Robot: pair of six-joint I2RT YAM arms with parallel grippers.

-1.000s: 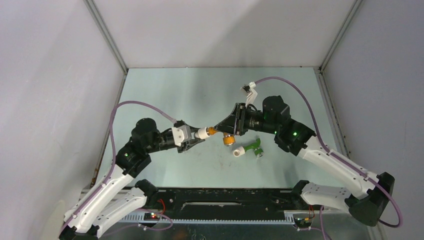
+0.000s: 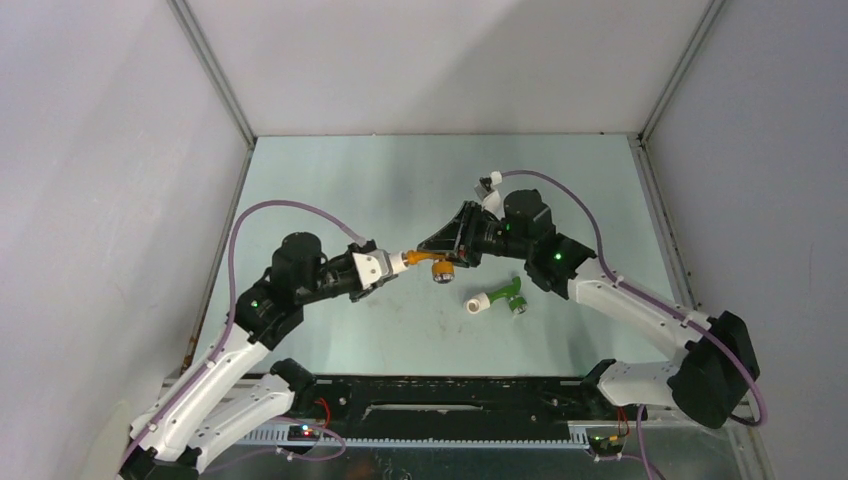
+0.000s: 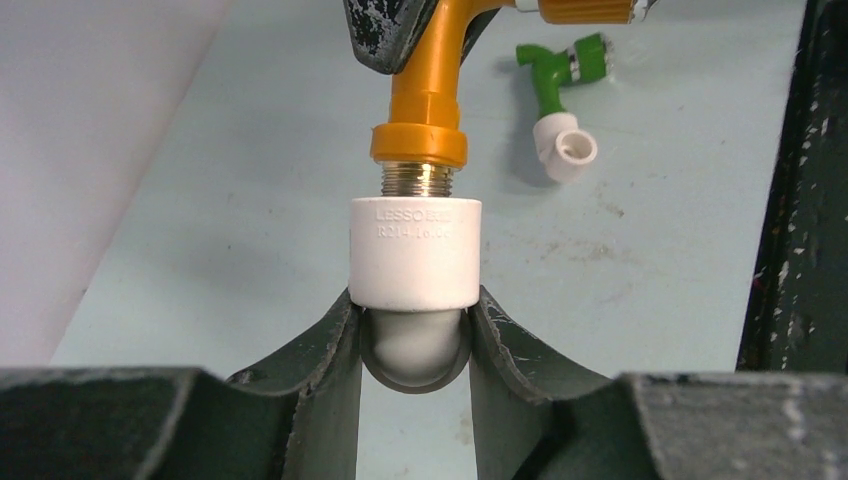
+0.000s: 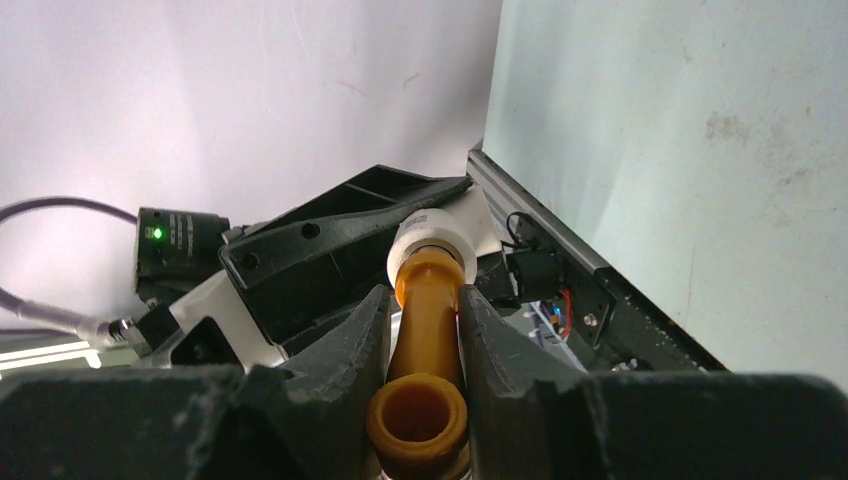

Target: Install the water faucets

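Observation:
My left gripper holds a white plastic fitting (image 3: 414, 250), fingers closed on its lower end. Above it, the orange faucet (image 3: 425, 110) points its metal thread (image 3: 416, 180) down at the fitting's mouth, at or just inside it. My right gripper is shut on the orange faucet's body, which lines up with the white fitting in the right wrist view. A green faucet (image 2: 508, 295) with a white fitting (image 2: 476, 303) lies on the board to the lower right of the grippers.
The pale board (image 2: 350, 180) is otherwise clear, enclosed by white walls at back and sides. A dark rail (image 2: 450, 390) with wiring runs along the front edge.
My right gripper and the orange faucet have moved left and slightly up in the top view. My left gripper with the white fitting has shifted slightly up.

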